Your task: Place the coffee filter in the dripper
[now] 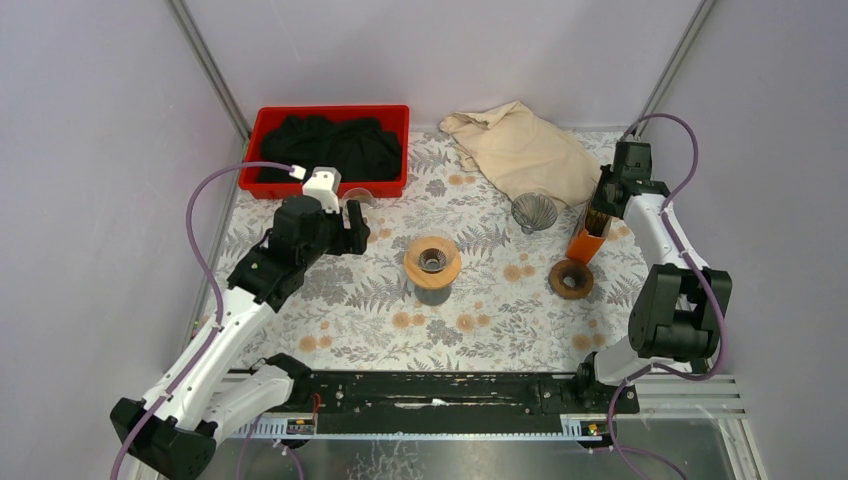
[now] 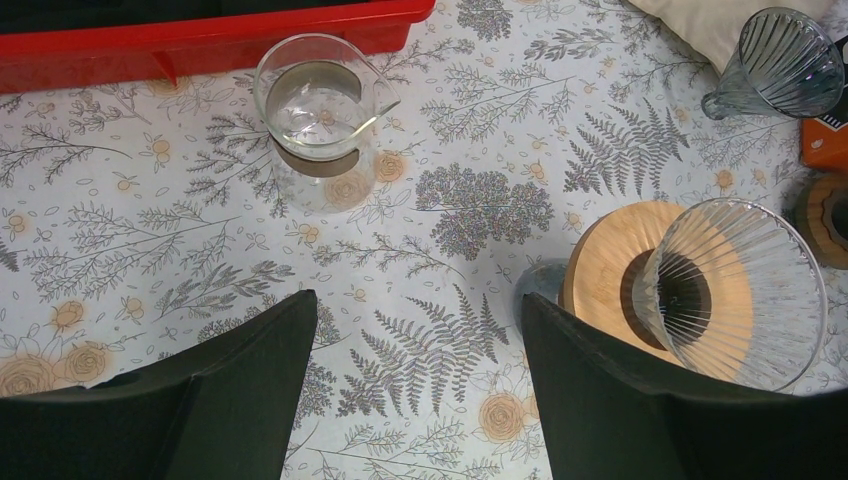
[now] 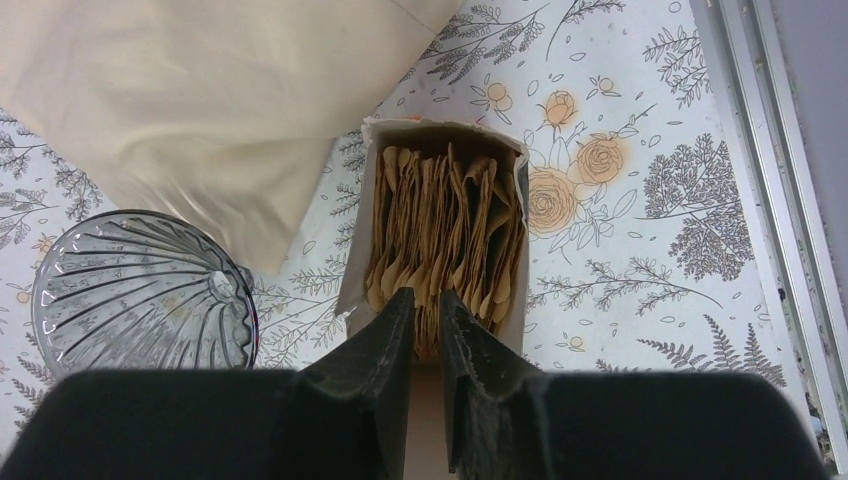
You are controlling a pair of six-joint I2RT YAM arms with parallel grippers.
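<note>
Brown coffee filters (image 3: 440,220) stand packed upright in an open-topped orange box (image 1: 585,246) on the right of the table. Over that box is my right gripper, its fingers parted by only a narrow gap. The fingertips overlap the near end of the filters in the right wrist view; whether they touch any paper I cannot tell. A ribbed clear dripper (image 2: 740,295) sits in a wooden collar (image 2: 600,265) on a glass base, mid-table. My left gripper hangs open and empty, left of the dripper.
A glass beaker (image 2: 320,130) stands before the red bin (image 1: 405,150). Beside the filter box are a ribbed grey glass (image 1: 534,212), a beige cloth (image 1: 525,150) and a brown wooden ring (image 1: 571,280). The front middle of the table is clear.
</note>
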